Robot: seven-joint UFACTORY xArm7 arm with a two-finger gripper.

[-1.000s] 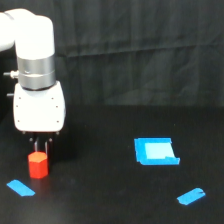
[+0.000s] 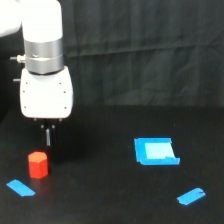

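Observation:
The white robot arm's gripper (image 2: pixel 47 135) hangs at the left, above and slightly behind a small red block (image 2: pixel 39 165) on the black table. Its thin dark fingers are hard to make out, and I cannot tell whether they are open or shut. The block sits apart below the fingertips.
A blue-taped square with a pale centre (image 2: pixel 157 152) lies at the right middle. Strips of blue tape (image 2: pixel 21 188) lie at the front left and at the front right (image 2: pixel 191 196). The middle of the table (image 2: pixel 105 175) is clear, with dark cloth behind.
The arm has risen and moved slightly right, away from just over the red block, which stays in place.

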